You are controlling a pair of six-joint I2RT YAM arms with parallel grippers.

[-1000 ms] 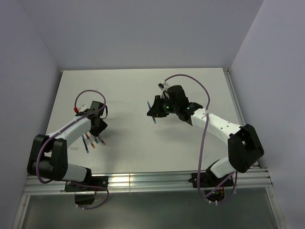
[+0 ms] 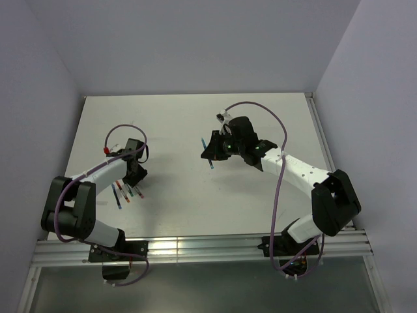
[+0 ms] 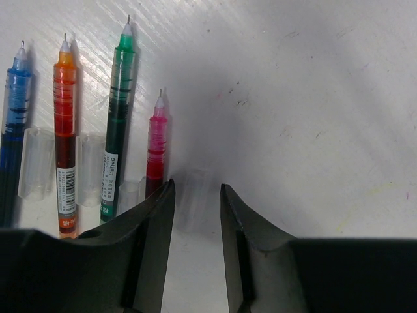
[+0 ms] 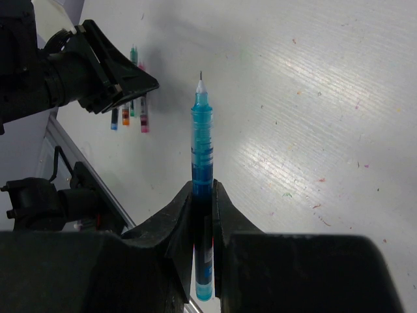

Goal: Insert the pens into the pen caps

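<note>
My right gripper is shut on a light-blue pen [image 4: 202, 143], held point up over the middle of the table. My left gripper hangs over the left side with its fingers apart, above a clear cap [image 3: 194, 199] lying on the table. Left of it lie a pink pen [image 3: 157, 143], a green pen [image 3: 118, 111], an orange pen [image 3: 65, 130] and a blue pen [image 3: 14, 124], with more clear caps [image 3: 90, 166] among them.
The white table [image 2: 176, 117] is clear in the middle and at the back. Its metal front rail [image 2: 189, 244] runs below both arms, and walls bound the sides and back.
My left arm has shifted slightly to the right over the pens. The right arm and its pen have not moved.
</note>
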